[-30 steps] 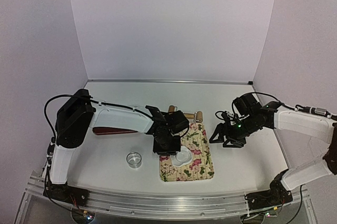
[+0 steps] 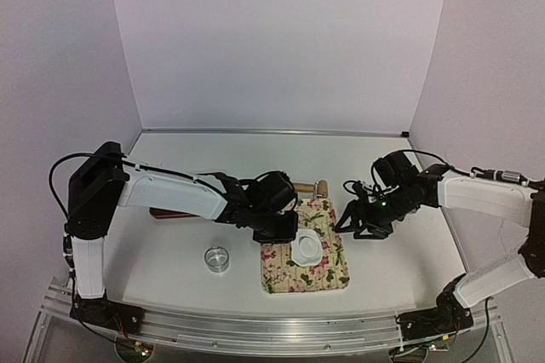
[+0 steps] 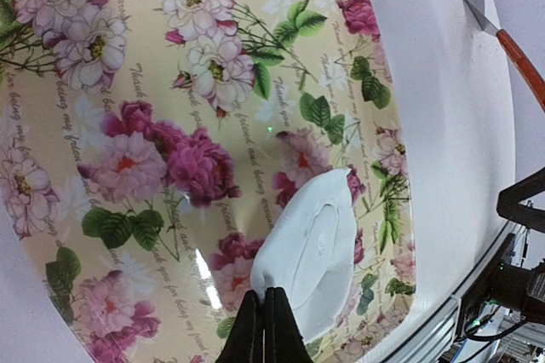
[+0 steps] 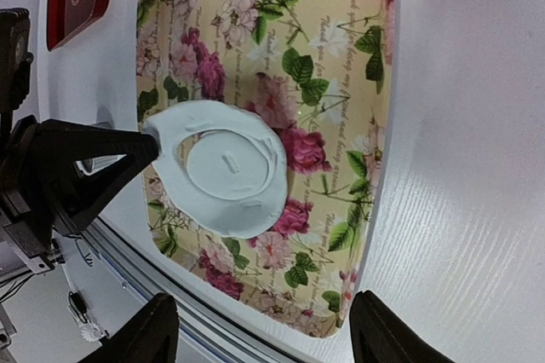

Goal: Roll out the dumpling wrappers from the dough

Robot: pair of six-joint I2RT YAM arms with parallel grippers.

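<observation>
A flattened white sheet of dough (image 2: 308, 249) lies on the floral board (image 2: 319, 280), with a round cut in it. In the right wrist view the dough (image 4: 232, 210) shows an inner disc inside an outer ring. My left gripper is shut, its tips at the edge of the dough; whether it pinches the ring is hard to tell. My right gripper stands open beside the board on the right, above the table, with nothing between its fingers.
A glass cup (image 2: 216, 258) stands left of the board. A wooden rolling pin (image 2: 306, 187) lies behind it, and a red tray (image 2: 170, 213) at the left, partly hidden. A spatula (image 3: 521, 65) shows in the left wrist view. The table's right side is mostly clear.
My left arm has risen or pulled back slightly, and the dough has shifted a little to the right. The board moved slightly right too. My right arm moved slightly toward the board.
</observation>
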